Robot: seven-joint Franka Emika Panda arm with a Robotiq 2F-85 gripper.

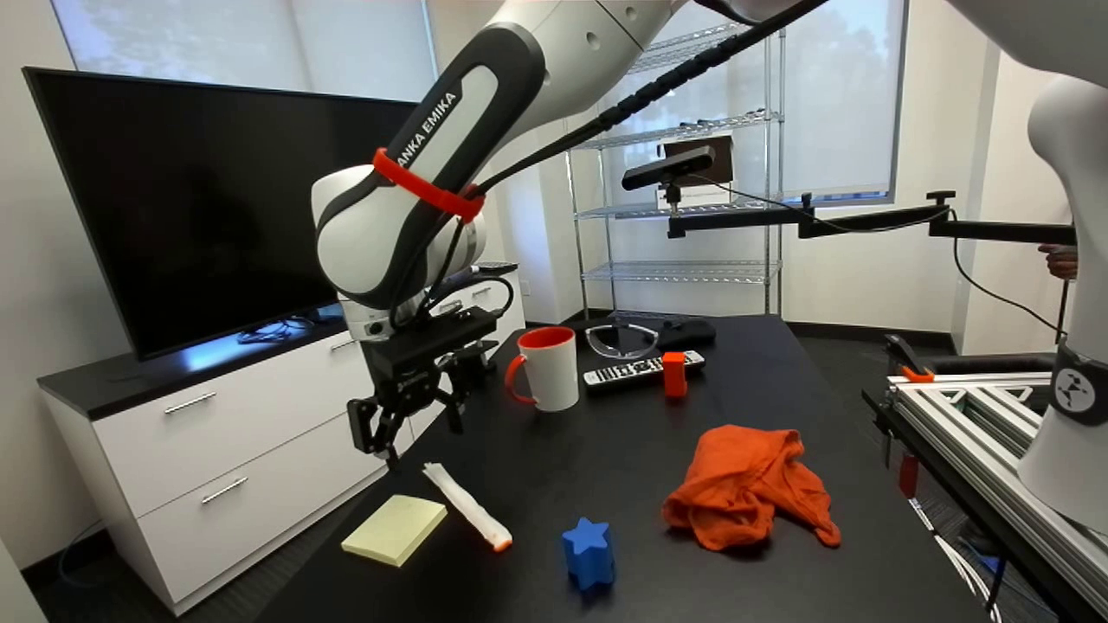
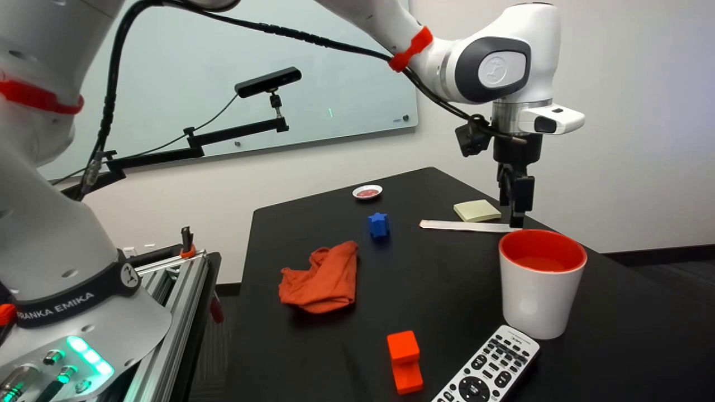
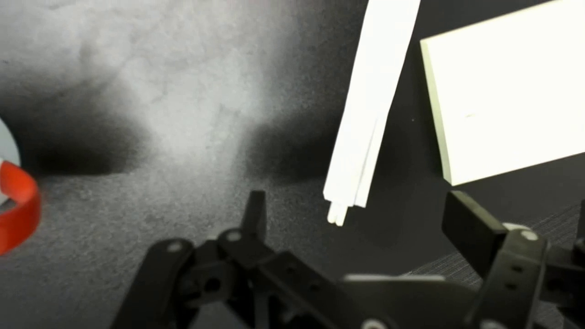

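Observation:
My gripper is open, fingers pointing down, with nothing held between them. In the wrist view one end of a flat white strip [image 3: 366,109] shows between and beyond the two fingertips, lying on the table below. A pale yellow sticky-note pad [image 3: 510,93] rests to the right of that strip. From exterior view 1, the gripper [image 1: 423,441] hangs above the table near the strip's far end, and the strip [image 1: 467,505] has an orange tip at its near end. In exterior view 2 the gripper [image 2: 516,222] appears behind the mug.
A white mug [image 2: 539,301] with a red inside stands near a remote [image 2: 492,368] and an orange block [image 2: 405,362]. Also on the black table are an orange cloth [image 1: 748,488], a blue star block [image 1: 589,555], glasses [image 1: 621,341] and a small dish [image 2: 367,192].

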